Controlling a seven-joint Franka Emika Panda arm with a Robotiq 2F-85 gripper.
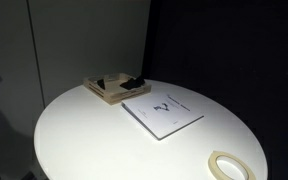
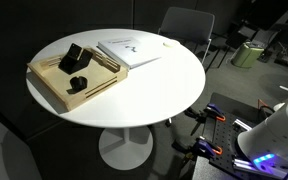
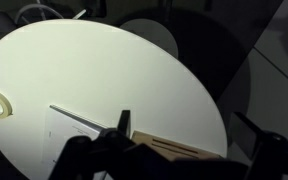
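Note:
In the wrist view my gripper is open over the table, its two dark fingers wide apart. Part of the wooden tray (image 3: 174, 147) shows between and beyond them, with nothing held. Exterior view 2 has the same shallow tray (image 2: 102, 86) at the table's left side, holding a black boxy item (image 2: 76, 57) and a smaller dark round item (image 2: 78, 84). A white book or binder (image 1: 164, 113) with dark print lies flat beside the tray. Toward the table's edge rests a roll of pale tape (image 1: 216, 166). The gripper itself cannot be made out in either exterior view.
The white round table (image 1: 99, 140) has a wide bare area in front of the tray and book. A dark chair (image 2: 187, 26) stands behind it. White robot parts (image 2: 269, 145) and cables occupy the lower right, off the table.

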